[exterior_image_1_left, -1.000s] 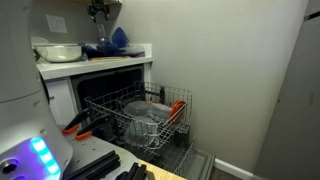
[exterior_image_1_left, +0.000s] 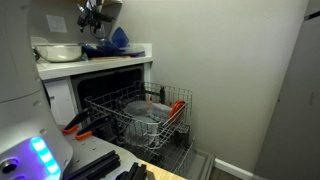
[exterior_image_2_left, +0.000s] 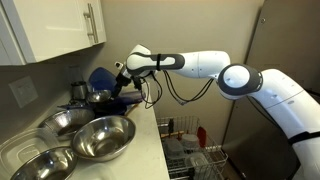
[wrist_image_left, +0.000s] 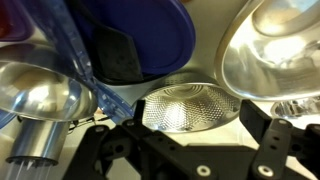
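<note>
My gripper is open in the wrist view, its dark fingers spread to either side of a shiny perforated metal strainer (wrist_image_left: 190, 100), with nothing visibly held. From exterior view 2, the gripper (exterior_image_2_left: 122, 76) hangs over the far part of the counter, above the cluster of dishes there. A dark blue bowl (wrist_image_left: 165, 35) with a black utensil (wrist_image_left: 115, 52) fills the top of the wrist view. A large metal bowl (wrist_image_left: 265, 60) stands to the right, and a shiny metal vessel (wrist_image_left: 40, 90) to the left.
Large steel bowls (exterior_image_2_left: 104, 138) crowd the counter's near part. Beside the counter, the dishwasher rack (exterior_image_1_left: 145, 122) is pulled out, with dishes and a red-orange item (exterior_image_1_left: 177, 108) in it. A wall cabinet (exterior_image_2_left: 55, 28) overhangs the counter's left side.
In exterior view 1, my gripper has come lower toward the dishes on the counter and shifted slightly left. The counter and the rack look the same.
</note>
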